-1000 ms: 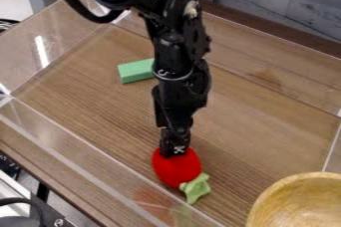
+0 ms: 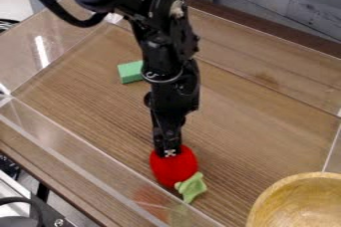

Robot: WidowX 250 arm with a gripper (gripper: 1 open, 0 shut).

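The black gripper points down at the front middle of the wooden table, its lower end at the top of a red round object. A small light-green piece sticks out at that object's lower right. The fingertips are dark and overlap the red object, so whether they touch or straddle it is unclear.
A green block lies behind the arm on the left. A yellow bowl sits at the front right corner. The table is otherwise clear to the right and on the left. A grey wall runs along the back right.
The gripper and arm have shifted slightly, with only small movement over the red object. The red object and green piece have moved very little.
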